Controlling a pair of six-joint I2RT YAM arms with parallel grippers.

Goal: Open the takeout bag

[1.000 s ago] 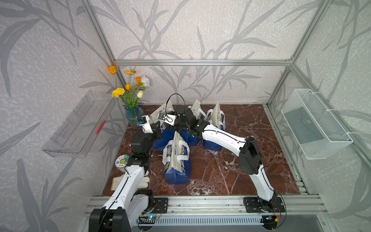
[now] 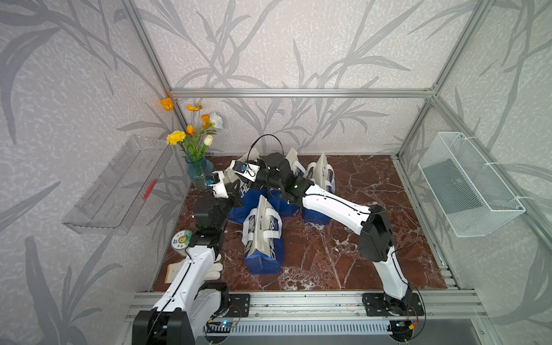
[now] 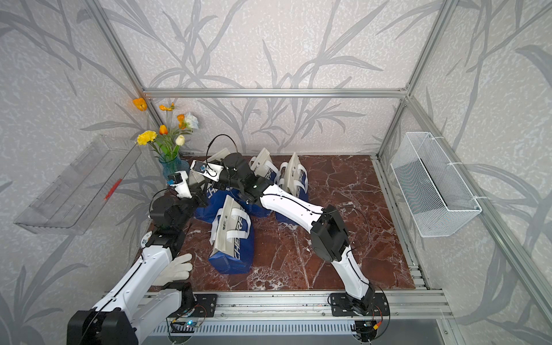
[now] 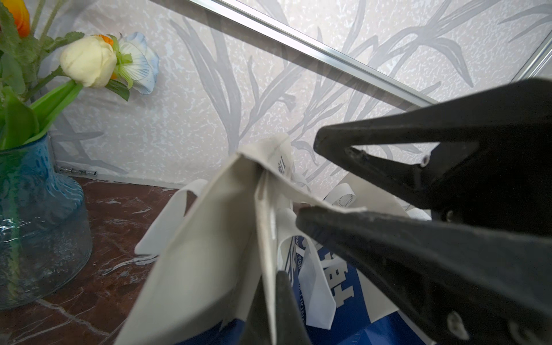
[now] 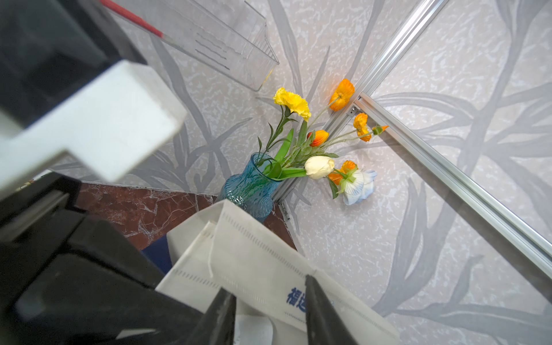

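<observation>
Blue-and-white takeout bags stand on the marble table. Both grippers are at the back-left bag (image 2: 245, 195). My left gripper (image 2: 232, 192) is at its left side; in the left wrist view the white bag top (image 4: 201, 241) folds over beside its fingers, which look shut. My right gripper (image 2: 244, 172) is over that bag's top; in the right wrist view its fingertips (image 5: 310, 299) stand apart over the white flap (image 5: 258, 253) with blue print. Whether the flap is between them is unclear.
A vase of flowers (image 2: 198, 171) stands at back left. Other bags (image 2: 262, 258) stand in front and to the right. A clear basket (image 2: 86, 221) and a mesh basket (image 2: 465, 218) hang at the sides. The table's right part is clear.
My right gripper and its wrist have risen slightly and shifted a little left. The left arm looks unchanged.
</observation>
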